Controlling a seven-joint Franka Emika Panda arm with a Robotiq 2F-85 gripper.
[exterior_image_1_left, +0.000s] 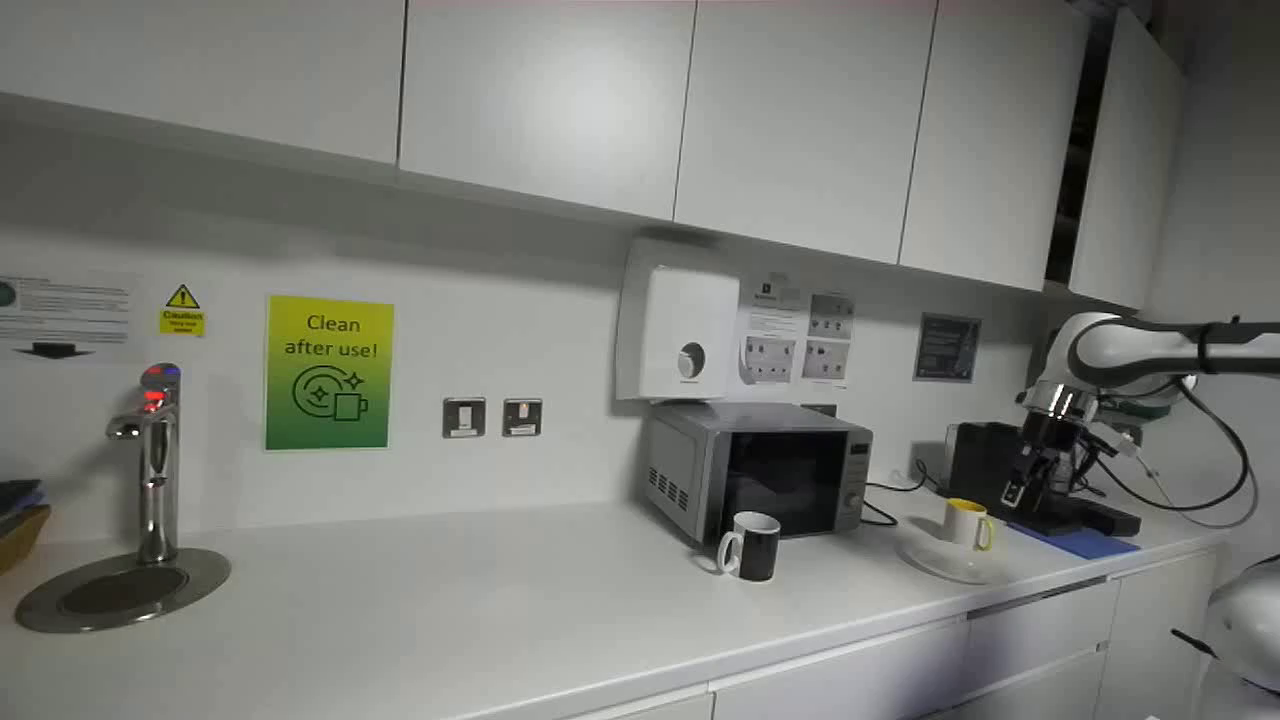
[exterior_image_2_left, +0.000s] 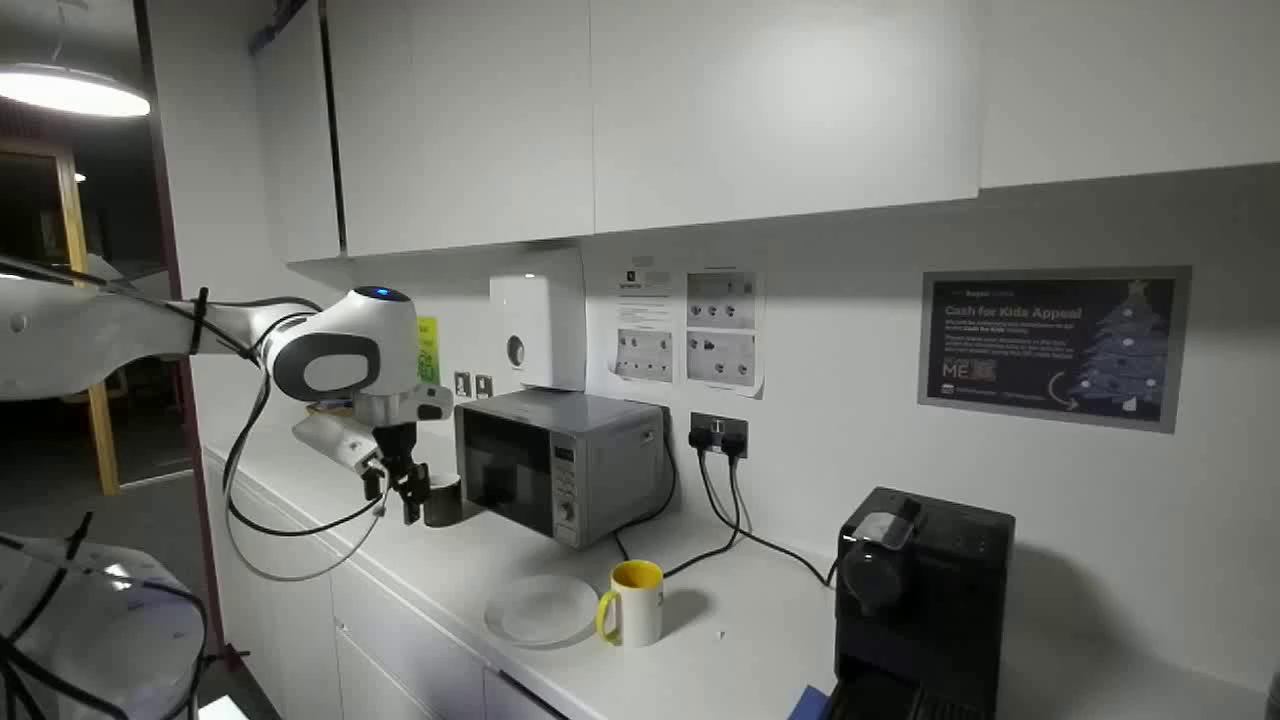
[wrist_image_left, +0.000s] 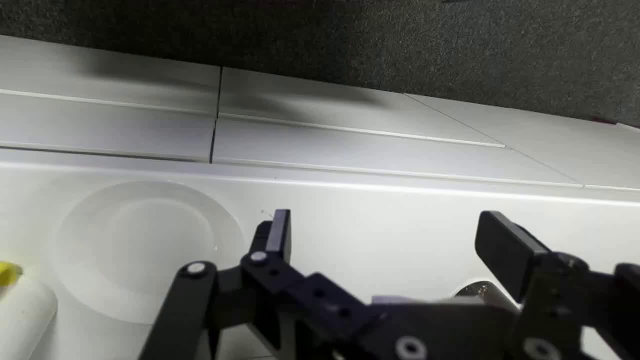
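Observation:
My gripper stands open in the wrist view, its two fingers wide apart with only bare counter between them. Below it, partly hidden by the gripper body, shows the rim of the black-and-white mug; that mug sits upright in front of the microwave. A white plate lies on the counter, empty. Beside it is a white mug with a yellow inside and handle, upright. In the second exterior view the gripper hangs above the counter, left of the dark mug.
The microwave stands against the wall. A black coffee machine is at the far end, and cables run across the counter behind the yellow mug. The counter's front edge is close by. Left of the microwave the counter is clear toward the tap.

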